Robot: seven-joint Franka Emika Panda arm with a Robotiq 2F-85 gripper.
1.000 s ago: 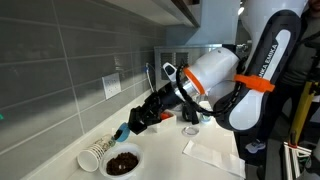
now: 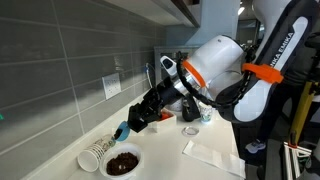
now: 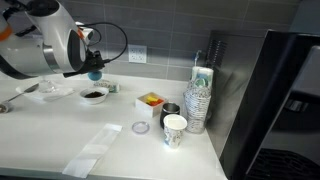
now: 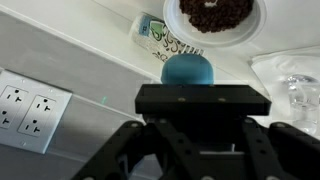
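My gripper (image 2: 133,124) is shut on a blue rounded object (image 2: 122,131), held in the air near the back wall. The wrist view shows this blue object (image 4: 187,69) sticking out past the dark fingers, its gripped part hidden. Below and beside it stands a white bowl (image 2: 135,162) of dark brown pieces (image 2: 122,163). A patterned cup (image 2: 96,154) lies on its side between the bowl and the wall. In exterior view 2 the blue object (image 3: 94,75) hangs above the bowl (image 3: 94,98).
A box of colourful items (image 3: 151,102), a dark metal canister (image 3: 171,113), a white patterned cup (image 3: 174,131) and a tall stack of cups (image 3: 195,102) stand to one side. A white cloth or paper (image 3: 92,150) lies in front. Much of the front counter is clear.
The arm has shifted slightly, and the blue object has stayed in the gripper close to the same spot above the bowl's edge. The things on the counter have not moved.
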